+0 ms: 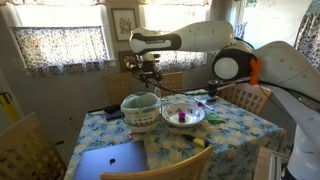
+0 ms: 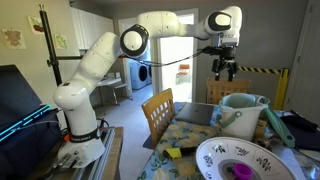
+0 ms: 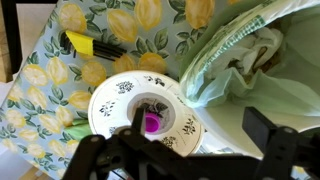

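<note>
My gripper stands open high over the table, its dark fingers spread at the bottom of the wrist view with nothing held. In the first exterior view the gripper [image 1: 148, 78] hangs above the white lined basket [image 1: 145, 118]. Beneath it in the wrist view are a white patterned bowl [image 3: 112, 95] with a magenta object [image 3: 152, 122] inside, and the basket [image 3: 225, 120] to the right, with a pale green liner and crumpled cloth or plastic [image 3: 250, 50] in it. One finger covers part of the bowl.
A yellow-and-black tool [image 3: 92, 44] lies on the flowered tablecloth [image 3: 75, 70] beside the bowl. A laptop [image 1: 112, 160] rests at the table's near left. Wooden chairs [image 2: 158, 112] surround the table. The air around the gripper looks free.
</note>
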